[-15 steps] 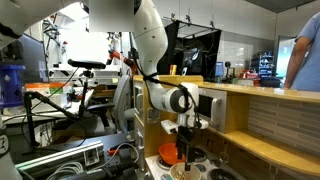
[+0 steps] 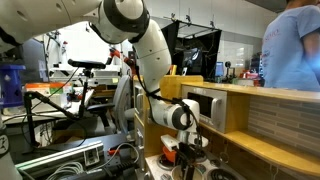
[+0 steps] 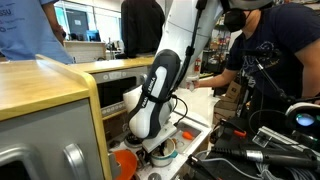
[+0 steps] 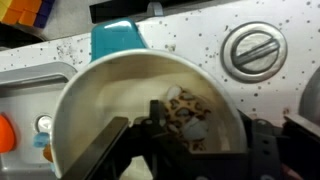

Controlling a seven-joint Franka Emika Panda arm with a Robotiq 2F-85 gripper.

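A cream pot [image 4: 85, 115] with a teal handle [image 4: 115, 38] fills much of the wrist view. Brownish and pale pieces [image 4: 187, 112] lie inside it. My gripper reaches down at the pot, its dark fingers apart: one shows over the inside, the other by the right-hand rim. Whether either touches the wall, I cannot tell. In exterior view 1, the gripper [image 2: 188, 162] is low over the stove, partly covering the pot. Exterior view 2 shows the pot [image 3: 161, 158] beneath the arm, with its contents hidden.
An orange-red bowl [image 3: 125, 161] stands beside the pot. A stove knob [image 4: 254, 50] sits on the speckled white top, and a grey sink tray [image 4: 30, 95] holding small items lies at left in the wrist view. A wooden shelf [image 2: 255, 104] runs along the back.
The arm has come lower over the stove, bringing the gripper down to the pot. More of the orange-red bowl is now covered by the arm in exterior view 1.
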